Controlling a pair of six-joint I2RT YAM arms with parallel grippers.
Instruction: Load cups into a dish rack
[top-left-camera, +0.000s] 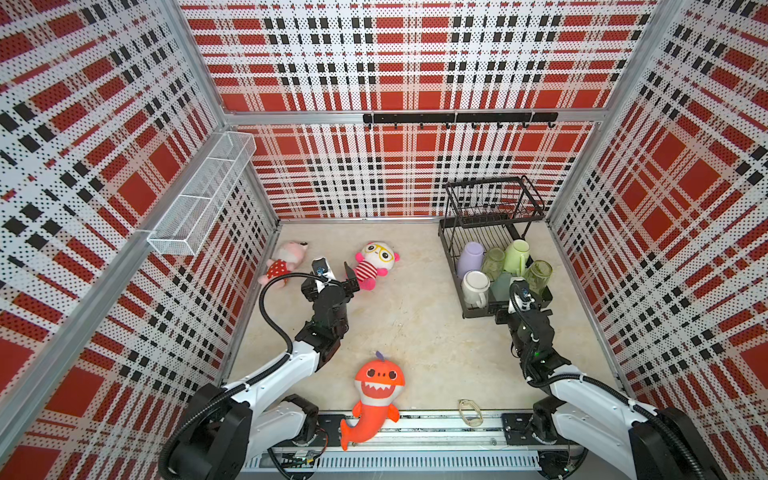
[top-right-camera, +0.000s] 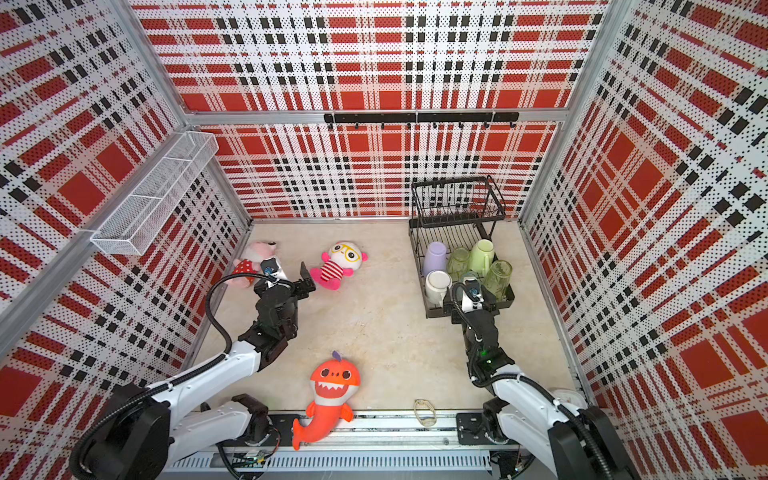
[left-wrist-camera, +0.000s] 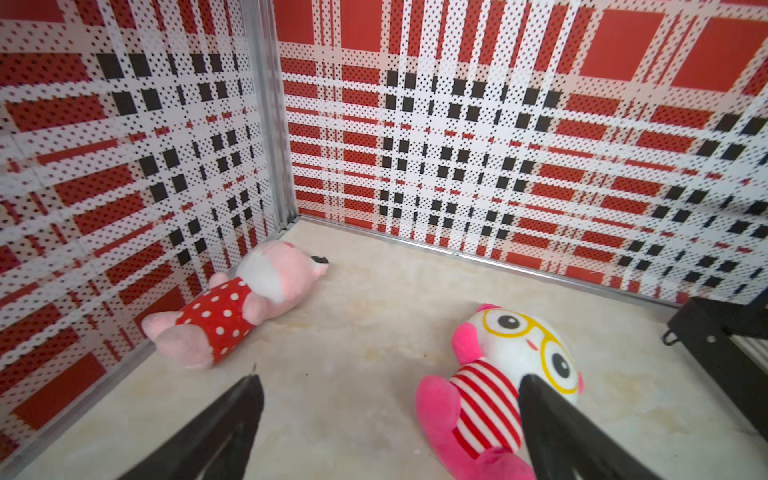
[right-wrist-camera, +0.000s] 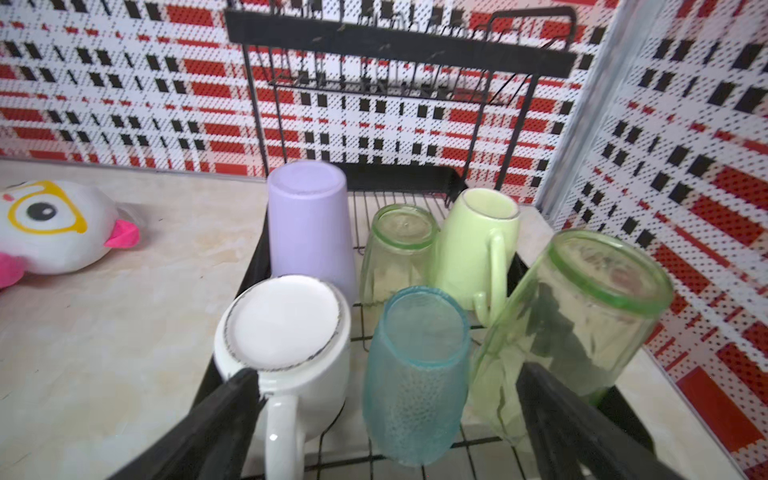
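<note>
Several cups stand upside down in the lower tray of the black dish rack (top-left-camera: 452, 264). In the right wrist view the front row holds a white mug (right-wrist-camera: 281, 324), a blue textured glass (right-wrist-camera: 420, 376) and a leaning green glass (right-wrist-camera: 572, 320). Behind them are a purple cup (right-wrist-camera: 310, 224), a smaller green glass (right-wrist-camera: 400, 248) and a light green mug (right-wrist-camera: 473, 248). My right gripper, open and empty, is drawn back before the rack's front edge. Over at the left, my left gripper is open with nothing between its fingers.
A panda toy (left-wrist-camera: 512, 376) and a pink pig toy (left-wrist-camera: 240, 300) lie near the left arm. An orange shark toy (top-left-camera: 376, 392) is at the front edge. The table (top-left-camera: 424, 320) is clear between the left arm and the rack.
</note>
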